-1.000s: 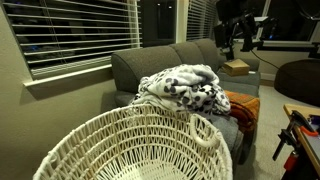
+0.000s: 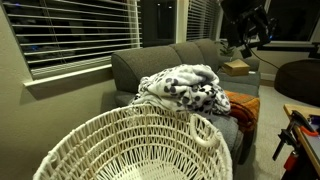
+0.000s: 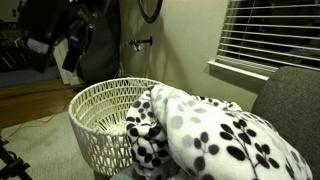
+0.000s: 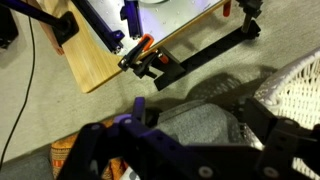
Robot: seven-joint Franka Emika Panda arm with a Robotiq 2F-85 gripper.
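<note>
My gripper hangs in the air at the upper right of the first exterior view, its two fingers spread apart. From the wrist view, the gripper is open, with no object between its fingers; grey sofa fabric and carpet lie below. A white blanket with a black leaf pattern is heaped on the grey sofa. In front of it stands a large white woven basket, which looks empty. The second exterior view shows the blanket close up, beside the basket.
An orange cloth lies on the sofa, near a small brown box. A wooden-edged table with clamps and a black bracket stands beside it. Open carpet lies between.
The blanket, basket and sofa look unmoved.
</note>
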